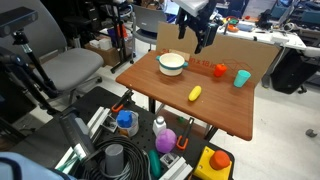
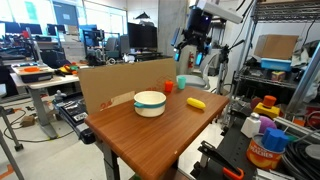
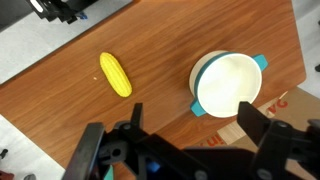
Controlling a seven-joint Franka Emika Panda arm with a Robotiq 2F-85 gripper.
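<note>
A white pot [image 1: 172, 62] with teal handles sits toward the back left of the wooden table in exterior view 1; its round white inside [image 3: 229, 84] shows right of centre in the wrist view. The yellow corn cob [image 1: 195, 93] lies on bare wood near the table's middle, and at upper left in the wrist view. Close to the back panel stand a red object [image 1: 220, 70] and a teal cup [image 1: 242, 78]. High above the tabletop hangs my gripper [image 1: 191, 42], open, its fingers apart and nothing between them.
A cardboard-coloured panel [image 2: 104, 88] stands along the table's back edge. Clamps sit on the black surface in front of the table. A crowded surface in front holds a purple object [image 1: 166, 140], a white bottle [image 1: 159, 125] and a coil of cable [image 1: 125, 160]. Much of the tabletop is clear.
</note>
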